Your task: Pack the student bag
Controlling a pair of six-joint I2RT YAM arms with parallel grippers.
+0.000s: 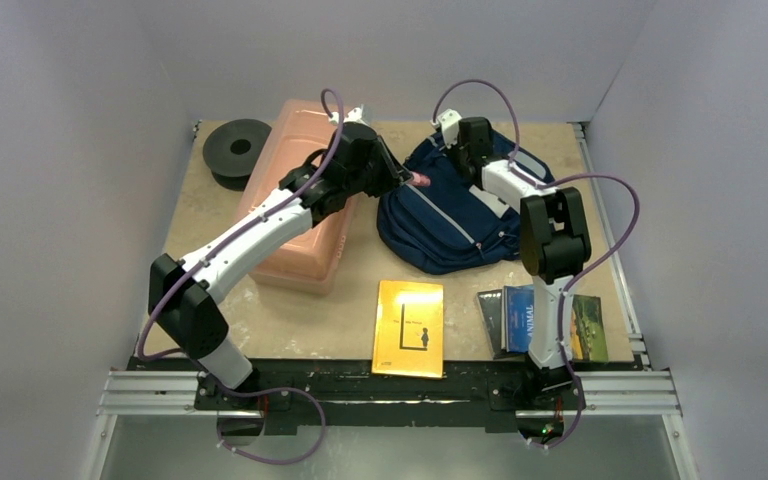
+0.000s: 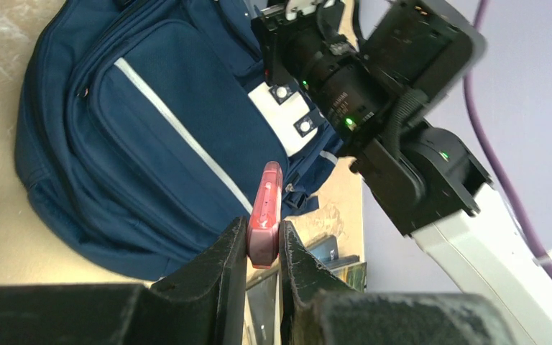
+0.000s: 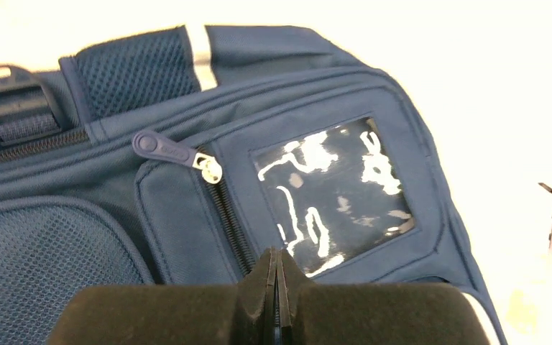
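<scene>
A navy backpack [image 1: 440, 230] lies flat at the back centre-right of the table. My left gripper is shut on a narrow pink item [image 2: 266, 205], held over the bag's left part. My right gripper is shut, nothing seen between its fingers, low over the bag's upper part, beside a zip pull [image 3: 167, 149] and a clear window pocket [image 3: 334, 194]. In the top view the right arm hides part of the bag.
A pink plastic box [image 1: 295, 260] stands left, beside a black spool [image 1: 222, 150]. A yellow book [image 1: 408, 330] lies at the front centre. Several books [image 1: 588, 330] lie front right, partly under the right arm.
</scene>
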